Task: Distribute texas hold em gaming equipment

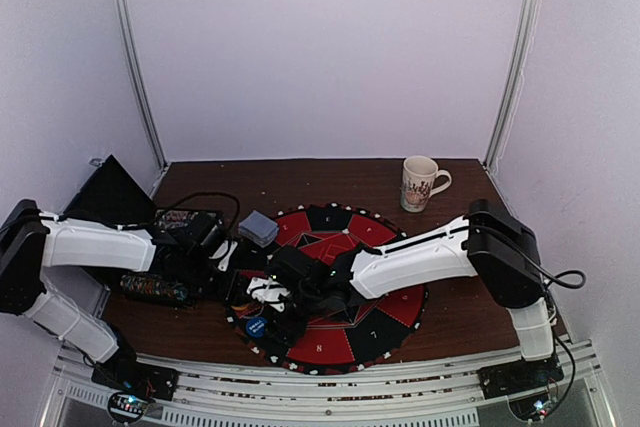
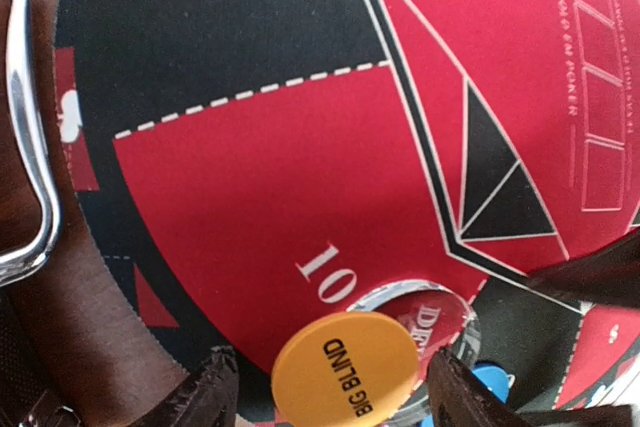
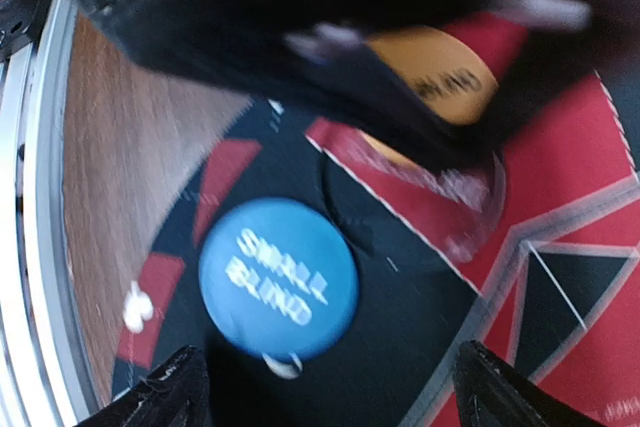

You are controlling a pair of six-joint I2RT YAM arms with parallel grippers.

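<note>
On the round red and black poker mat [image 1: 330, 345] lie a blue SMALL BLIND disc [image 1: 255, 327] [image 3: 278, 277], a yellow BIG BLIND disc [image 2: 344, 362] [image 3: 432, 72] and a clear disc [image 2: 455, 322] [image 3: 478, 212]. My left gripper is parted around the yellow disc's near sides; whether it grips it I cannot tell. My right gripper stands open just short of the blue disc, with nothing between its fingers. A dark blurred arm part covers the upper right wrist view.
A stack of cards [image 1: 259, 228] lies at the mat's back left, beside an open chip case [image 1: 110, 192]. A mug [image 1: 425, 182] stands at the back right. The wooden table [image 1: 310, 177] is clear at the back middle.
</note>
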